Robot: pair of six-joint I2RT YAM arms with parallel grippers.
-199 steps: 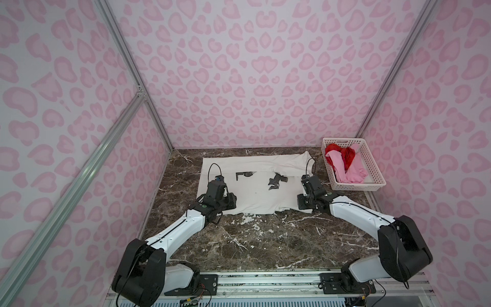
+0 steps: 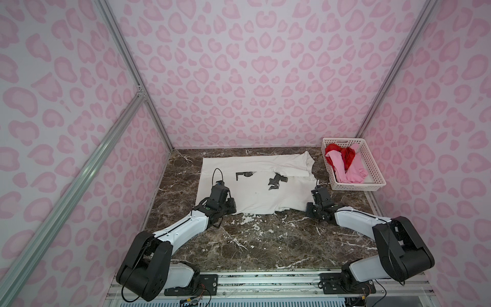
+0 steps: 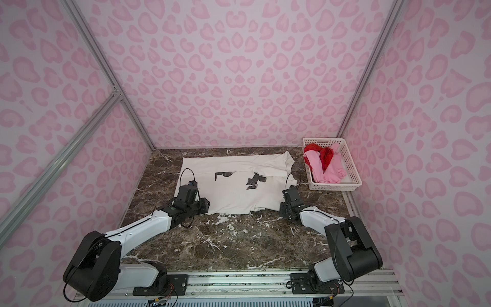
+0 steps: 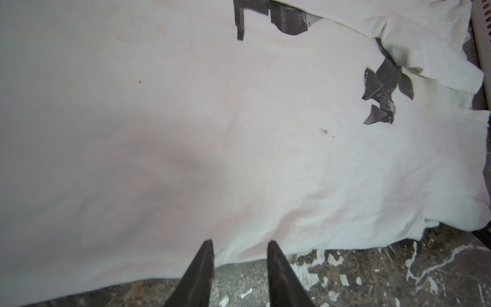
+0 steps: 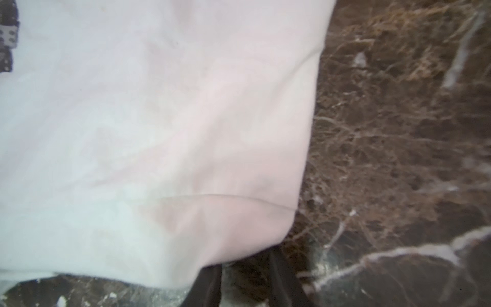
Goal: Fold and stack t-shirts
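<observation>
A white t-shirt (image 2: pixel 258 194) with dark print lies on the marble table, its far part folded over in a band (image 2: pixel 255 163). My left gripper is over the shirt's near edge at its left half, its fingers apart with no cloth seen held between them. My right gripper is at the shirt's near right corner, fingers apart, the hem (image 5: pixel 235 230) lying just beyond the tips.
A white plastic basket (image 2: pixel 378 180) with red and pink clothes stands at the back right, close beside the shirt. The marble table (image 2: pixel 266 243) is bare in front of the shirt and at the left.
My right gripper has moved right and toward the near side, to the shirt's corner. The left gripper has shifted slightly right and toward the near side. The shirt looks the same.
</observation>
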